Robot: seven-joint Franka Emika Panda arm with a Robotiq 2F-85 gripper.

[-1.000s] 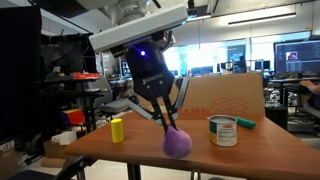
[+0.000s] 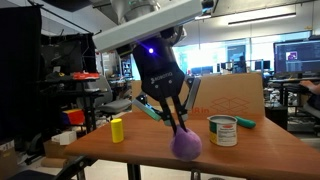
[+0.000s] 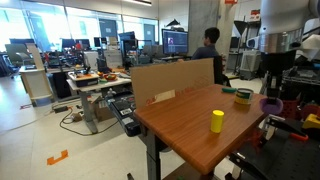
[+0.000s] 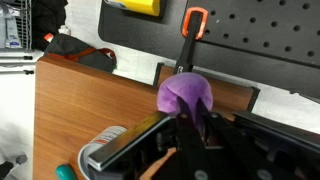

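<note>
A purple rounded object point(image 2: 186, 145) hangs at the end of my gripper point(image 2: 182, 126), near the front edge of the wooden table point(image 2: 150, 153). The fingers are shut on it. In the wrist view the purple object point(image 4: 184, 94) covers the fingertips and part of the table edge beneath. From the second exterior view it shows as a small purple shape point(image 3: 271, 106) at the table's right end. Whether it touches the tabletop I cannot tell.
An open can point(image 2: 223, 130) stands right of the gripper, with a green object point(image 2: 245, 122) behind it. A yellow cylinder point(image 2: 117, 130) stands at the left. Cardboard point(image 2: 230, 95) rises at the back. The table's middle is clear.
My gripper and the purple object have shifted slightly to the right in exterior view 1. The can and the yellow cylinder have stayed put.
</note>
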